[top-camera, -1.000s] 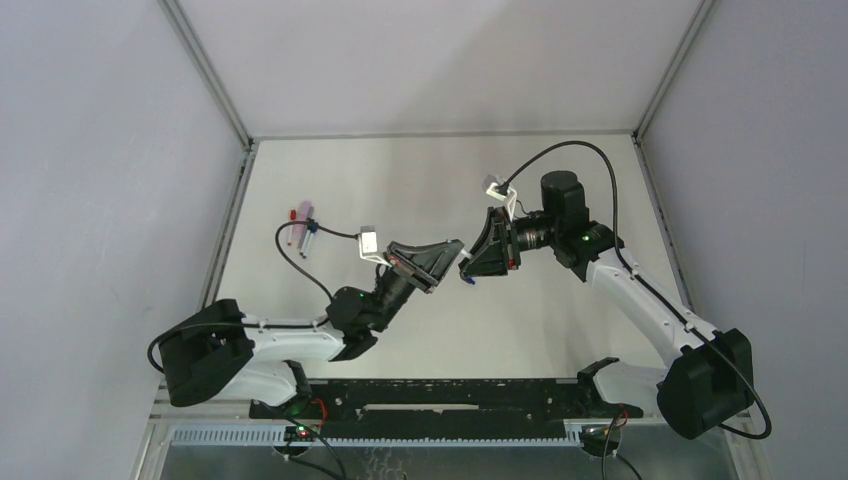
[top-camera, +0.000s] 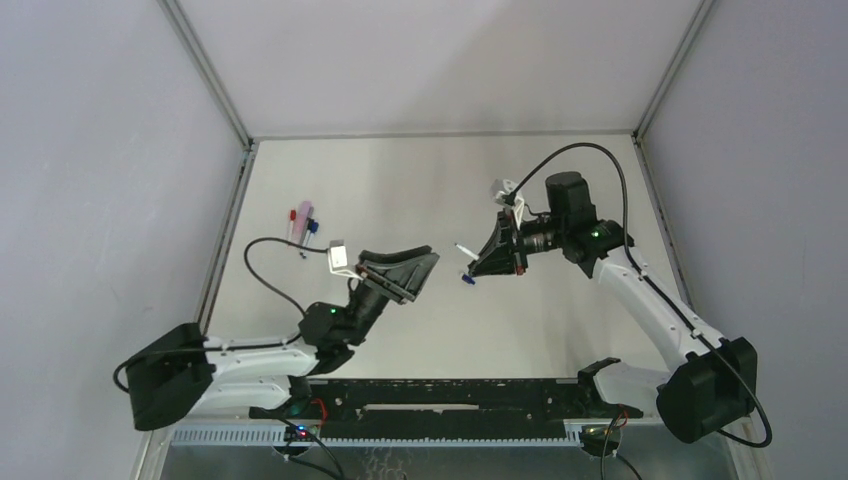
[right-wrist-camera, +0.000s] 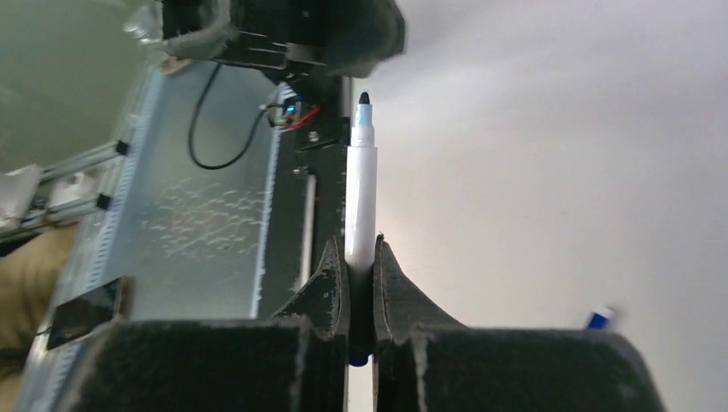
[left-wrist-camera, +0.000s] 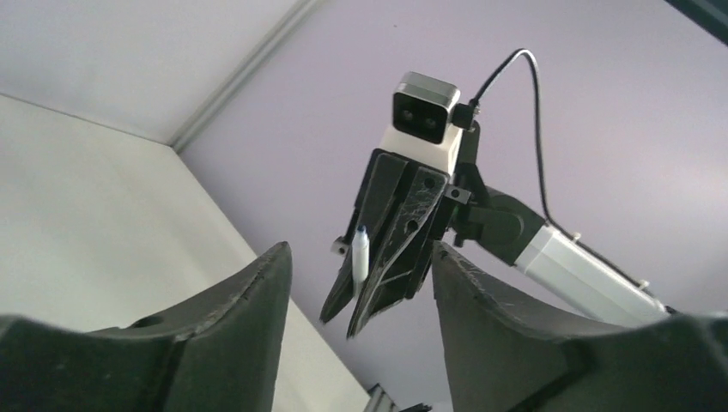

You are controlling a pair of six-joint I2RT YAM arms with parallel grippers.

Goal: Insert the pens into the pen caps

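My right gripper (top-camera: 480, 262) is shut on a white marker (right-wrist-camera: 360, 189), whose bare dark tip points out from the fingers toward the left arm, with no cap on that end. My left gripper (top-camera: 423, 272) is some way left of it, its fingers apart in the left wrist view with nothing seen between them. A blue cap (right-wrist-camera: 598, 318) lies on the table below the right gripper. At the table's left lie several markers and caps, including a red one (top-camera: 293, 215), a pink one (top-camera: 304, 212) and blue ones (top-camera: 313, 226).
The white table (top-camera: 400, 180) is clear at the back and front centre. Walls enclose it at the back and sides, and a black rail (top-camera: 500, 395) runs along the front.
My left gripper has drawn back to the left, away from the marker. My right gripper has shifted slightly right, still holding the marker, which now shows more fully.
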